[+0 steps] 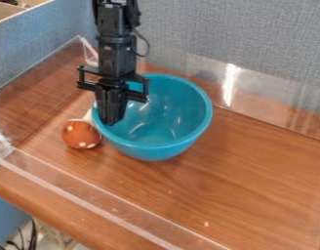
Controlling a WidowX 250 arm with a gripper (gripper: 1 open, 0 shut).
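Note:
A turquoise bowl (174, 122) stands on the wooden table, left of centre. My black gripper (110, 107) points down at the bowl's left rim, its fingertips low at that edge. It looks shut; whether the rim is between the fingers cannot be seen clearly. Just left of the bowl lies a toy mushroom (82, 135) with an orange spotted cap and a pale stem, the stem partly hidden by the gripper and bowl.
The wooden table (248, 186) is clear to the right and front. A grey textured wall with a clear strip runs along the back, and a blue-sided box (32, 49) borders the left.

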